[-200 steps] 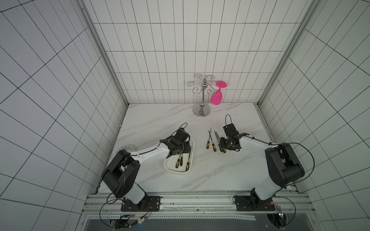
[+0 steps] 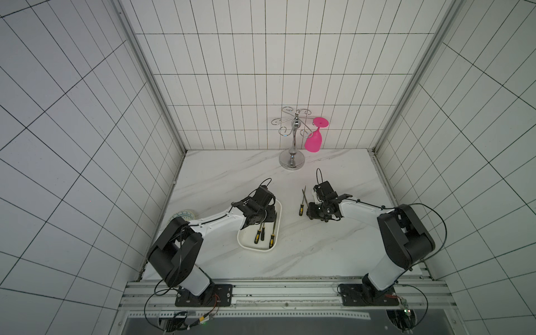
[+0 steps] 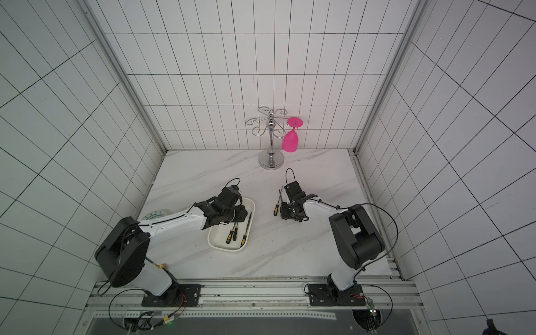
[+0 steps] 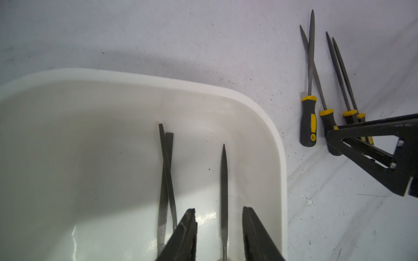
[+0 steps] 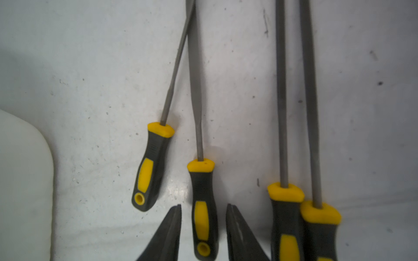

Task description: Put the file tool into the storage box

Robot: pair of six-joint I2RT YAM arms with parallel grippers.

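The white storage box (image 2: 244, 239) holds several files with black-and-yellow handles, seen partly under my left gripper, which hangs open over it with its fingers apart. Right of the box, files lie on the table: one with a short handle (image 5: 148, 167), one crossing beneath its blade (image 5: 201, 182), and a pair (image 5: 287, 221) further right. My right gripper is open, its fingertips on either side of the middle file's handle. In both top views the right gripper partly hides these files.
A chrome stand (image 2: 291, 159) with a pink wineglass (image 2: 314, 140) stands at the back. A patterned dish (image 3: 156, 215) is partly hidden behind the left arm. Bare table lies behind and in front of the files, between tiled walls.
My right gripper has moved left from the right-hand pair of files to over the middle file. The left arm and box look unchanged.
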